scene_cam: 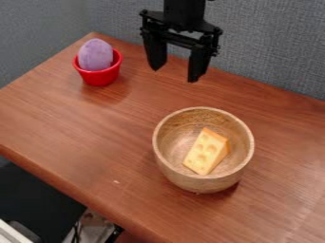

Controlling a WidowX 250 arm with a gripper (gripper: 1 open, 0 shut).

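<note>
My black gripper (177, 63) hangs open above the back middle of the table, its fingers spread with nothing between them. To its left a purple egg-shaped object (95, 53) rests in a small red bowl (99, 77). In the front right a wooden bowl (169, 161) holds a yellow wedge of cheese (207, 149) with holes in it, below and apart from the gripper.
The wooden table (89, 133) is clear in its middle and left front and at the far right. A grey fabric wall (273, 52) stands behind it. The table's left edge drops to a dark area at bottom left.
</note>
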